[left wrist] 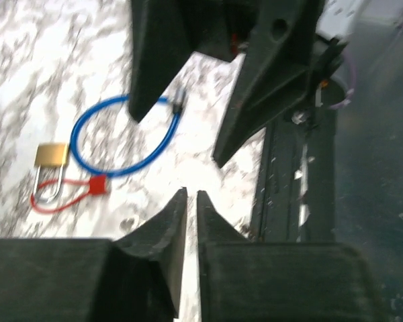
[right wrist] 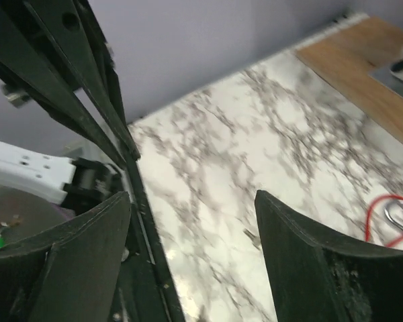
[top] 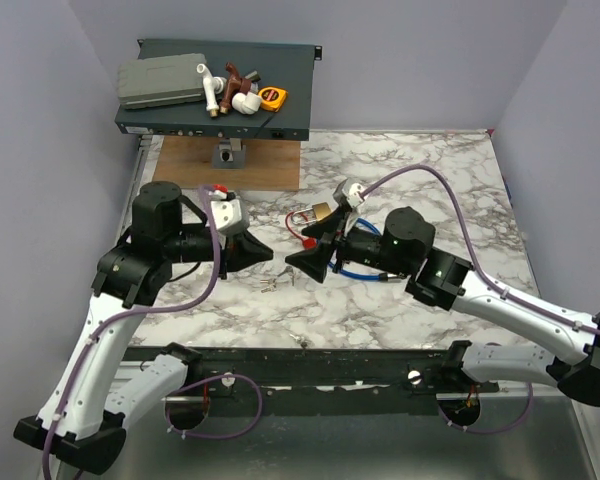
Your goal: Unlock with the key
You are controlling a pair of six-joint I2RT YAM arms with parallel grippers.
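A brass padlock [left wrist: 52,154] with a steel shackle lies on the marble top beside a red loop [left wrist: 97,185] and a blue coiled cable [left wrist: 151,155]. Small metal pieces, likely keys [top: 278,283], lie between the arms, too small to identify. My left gripper [top: 263,255] points toward the right one, its fingertips close together; nothing is between them. My right gripper [top: 305,260] stands open opposite it, just apart; in the left wrist view its fingers are spread above the cable.
A wooden board [top: 185,165] with a metal fixture lies at the back, below a dark shelf [top: 180,120] holding a case, fittings and a tape measure. The marble at the right back is clear.
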